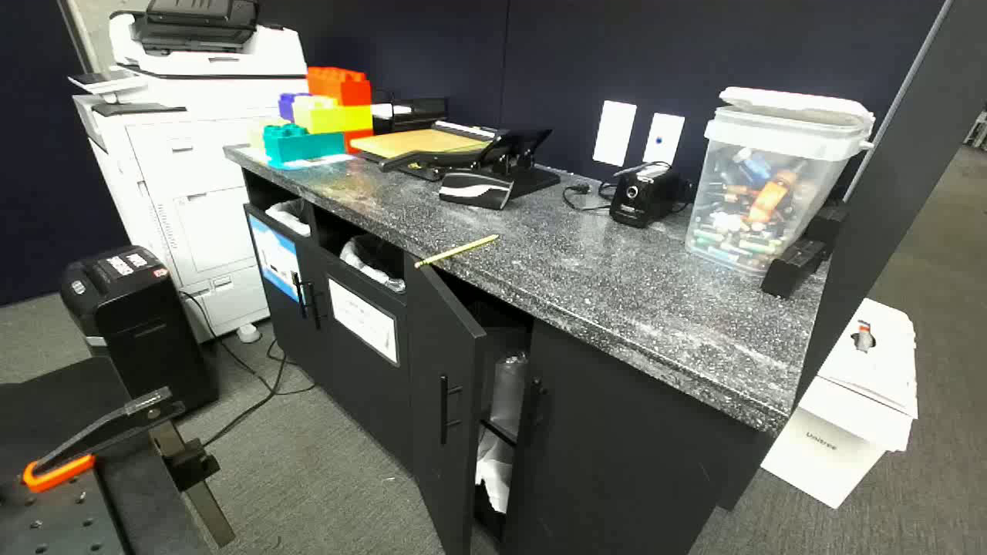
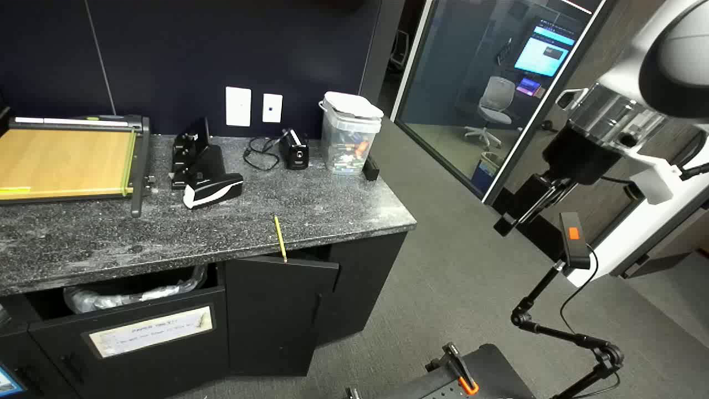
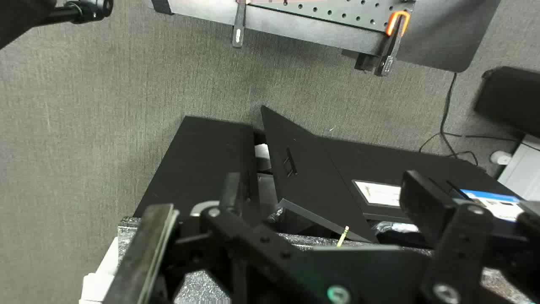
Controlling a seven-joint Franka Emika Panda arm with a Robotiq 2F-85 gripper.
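A yellow pencil (image 1: 458,250) lies on the speckled grey counter, its end jutting past the front edge above a cabinet door (image 1: 444,398) that stands ajar. The same pencil (image 2: 279,238) shows near the counter's front edge in exterior view 2. My gripper (image 2: 508,223) hangs in the air to the right of the counter, well apart from it. In the wrist view the fingers are wide apart, so the gripper is open, with nothing between its fingers. Part of the pencil (image 3: 342,236) appears beyond the gripper body, which hides the rest.
On the counter (image 2: 359,206) stand a battery bin (image 2: 349,136), a black sharpener (image 2: 293,149), a stapler (image 2: 214,192) and a paper cutter (image 2: 63,159). Toy blocks (image 1: 319,116) sit at the far left end. A clamped table (image 3: 303,28) stands opposite the cabinets, with open floor between.
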